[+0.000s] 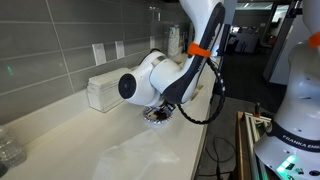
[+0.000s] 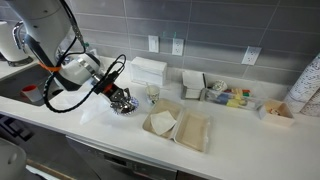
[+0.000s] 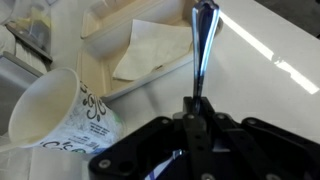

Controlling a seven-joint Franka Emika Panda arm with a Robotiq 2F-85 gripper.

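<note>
In the wrist view, a slim, shiny dark utensil handle rises from between the fingers of my gripper, which is shut on it. What sits at its lower end is hidden by the gripper. A patterned silver plate or shallow bowl lies on the counter, with dark contents showing in exterior view 1. My gripper is low over this dish; whether the utensil touches it cannot be told. A white printed paper cup stands close by, at the left of the wrist view.
Behind and right of the dish are the cup and an open cardboard tray holding a white napkin. A white box, a container of colourful packets and a small bin line the wall. Counter space at right is bare.
</note>
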